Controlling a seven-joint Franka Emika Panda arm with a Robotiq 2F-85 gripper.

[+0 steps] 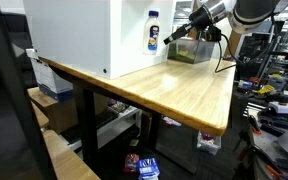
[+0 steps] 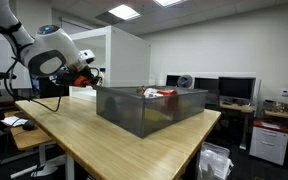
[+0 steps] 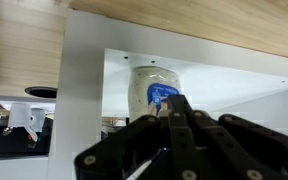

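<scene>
A bottle with a blue and white label stands upright near the white panel at the far end of the wooden table. My gripper hangs just to its right in exterior view 1, at about the height of its lower half, apparently with a small gap. In the wrist view, the clear bottle with a blue patch lies beyond the dark gripper, whose fingers partly cover it. The fingers look shut, and nothing shows between them. From exterior view 2, the gripper is above the table; the bottle cannot be made out there.
A large grey bin with items inside occupies much of the table. The white panel rises beside the bottle. Bare tabletop extends toward the near edge. Boxes and loose things lie on the floor below.
</scene>
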